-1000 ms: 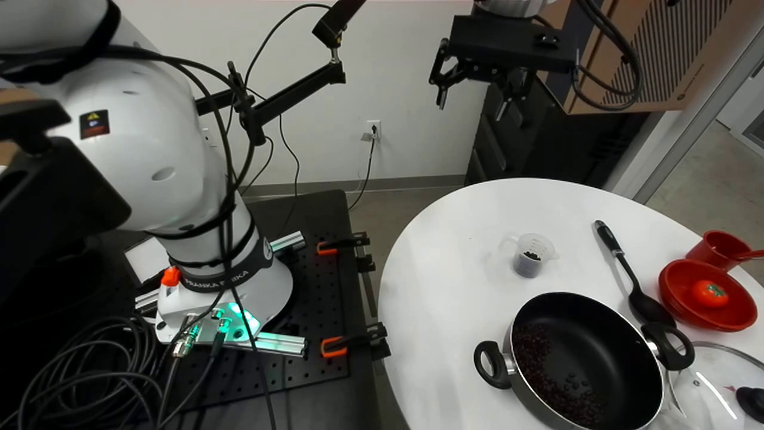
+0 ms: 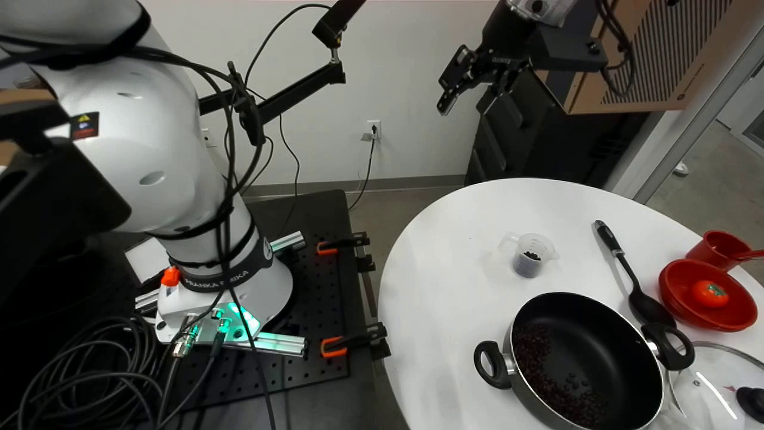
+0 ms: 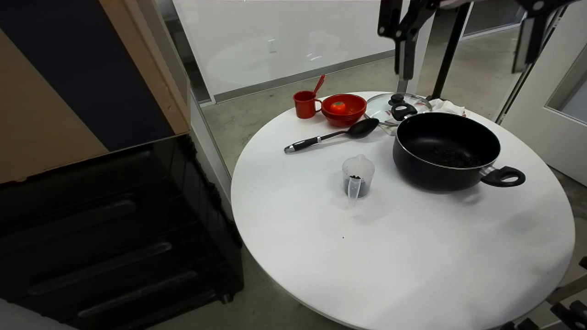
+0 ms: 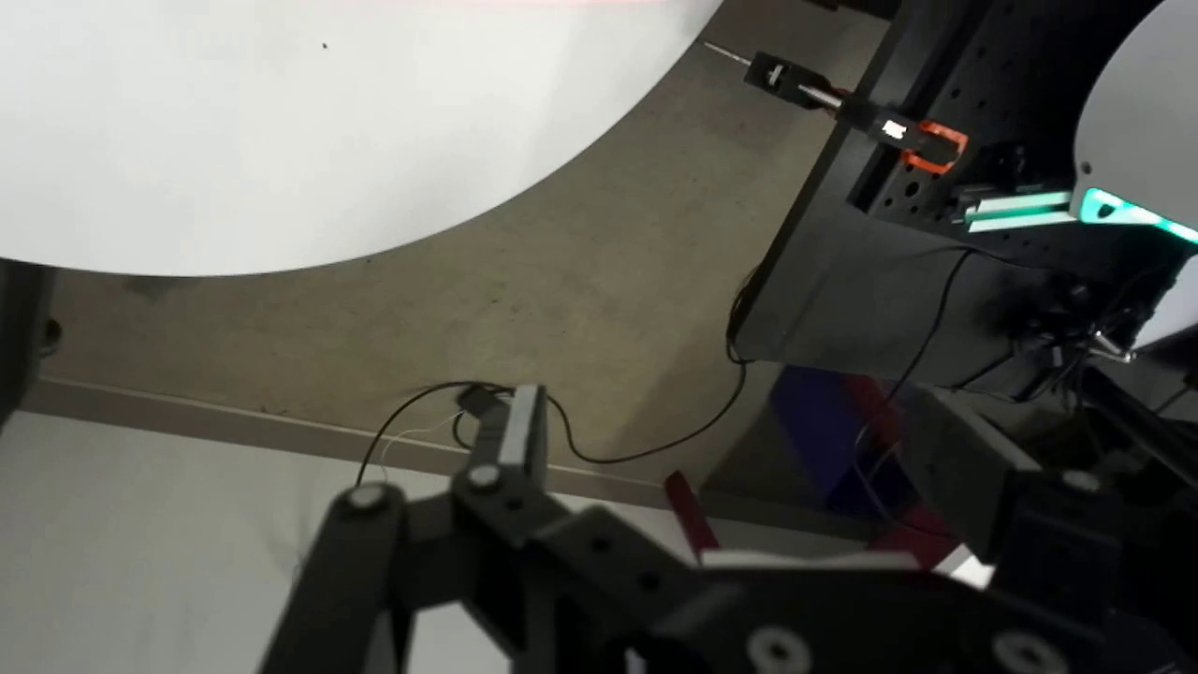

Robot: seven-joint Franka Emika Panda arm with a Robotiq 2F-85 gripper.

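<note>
High above the far side of the round table, my gripper (image 2: 464,108) is open and holds nothing. Its two separated fingers also show at the top of exterior view 2, with both fingers (image 3: 406,59) on the right. A clear measuring cup (image 2: 531,255) stands upright on the table with some dark beans in its bottom. Beside it is a black pot (image 2: 594,351), uncovered, with dark beans scattered over its floor. A black spoon (image 2: 630,276) lies behind the pot. The wrist view catches the table edge, floor and wall, with none of these objects.
A red bowl (image 2: 671,295) holds a tomato (image 2: 709,294), and a red mug (image 2: 716,247) stands beside it. The glass lid (image 2: 709,387) lies right of the pot. A large cardboard box (image 2: 659,64) sits behind the table. The table's near side in exterior view 2 is clear.
The arm has turned and the gripper has tilted, its fingers now slanting down and to the left in exterior view 1. Everything on the table stays where it was.
</note>
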